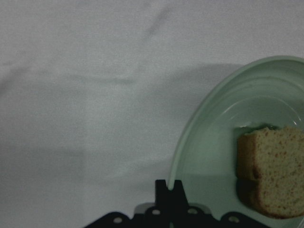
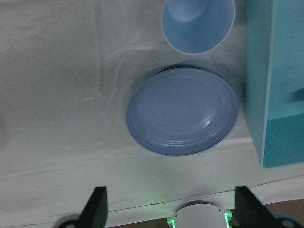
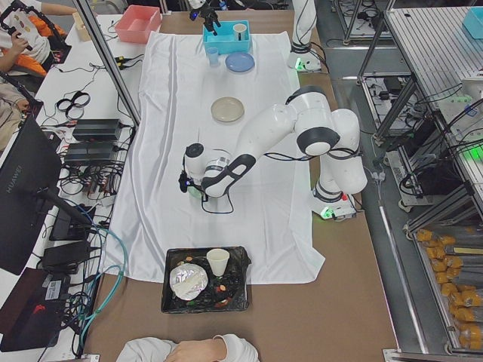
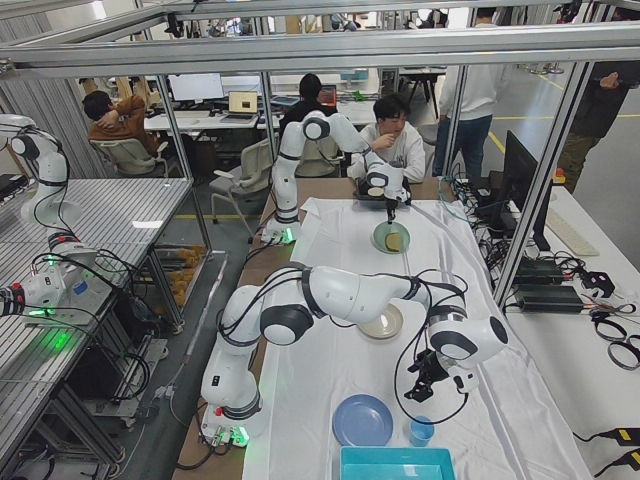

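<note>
In the left wrist view a green plate [image 1: 211, 171] holds a thick slice of brown bread [image 1: 278, 171]. My left gripper is shut on the plate's left rim; in the camera left view the arm largely hides that plate. My right gripper is open and empty, above the cloth beside a blue oval plate [image 2: 183, 111], a blue cup [image 2: 197, 23] and a turquoise bin [image 2: 259, 80].
A beige plate [image 3: 227, 109] lies mid-cloth. A black tray [image 3: 173, 294] with a foil-covered item and a white cup sits at one end, a person's hands just beyond it. Cables and monitors crowd the side table; the cloth between is largely clear.
</note>
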